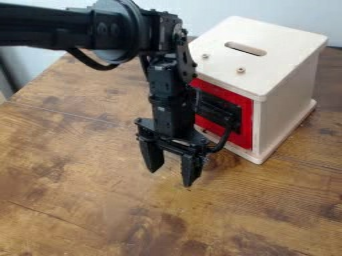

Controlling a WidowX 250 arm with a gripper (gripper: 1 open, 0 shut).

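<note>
My black gripper (170,166) hangs from the arm over the wooden table, its two fingers pointing down and spread apart with nothing between them. Behind it to the right sits a pale wooden box (285,100) with a slot and two small knobs or screws on its top. Its front carries a red panel (243,99) with black hardware, which the arm and gripper partly hide.
The brown tabletop (94,210) is bare in the foreground and to the left. A white surface shows beyond the table's edge at the upper left, and a pale wall stands behind.
</note>
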